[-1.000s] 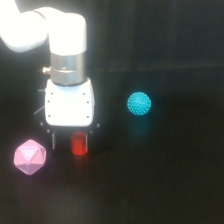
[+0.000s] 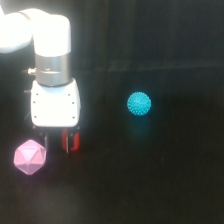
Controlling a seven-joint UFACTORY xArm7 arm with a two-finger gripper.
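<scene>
The white arm reaches in from the upper left, its hand pointing down. Below the hand is my gripper (image 2: 58, 138); its dark fingers barely stand out from the black surface, so how far apart they are is unclear. A small red object (image 2: 74, 142) shows under the right side of the hand, partly covered by a dark strip. Whether a finger touches it cannot be made out. Just left of and below the gripper lies a pink faceted ball (image 2: 30, 157), apart from the red object.
A teal knobbly ball (image 2: 139, 103) sits by itself to the right of the arm. The dark surface (image 2: 150, 180) is bare across the front and the right.
The arm and hand have shifted left and slightly down, closer to the pink ball. The visible red patch is narrower and farther left. Both balls have stayed put.
</scene>
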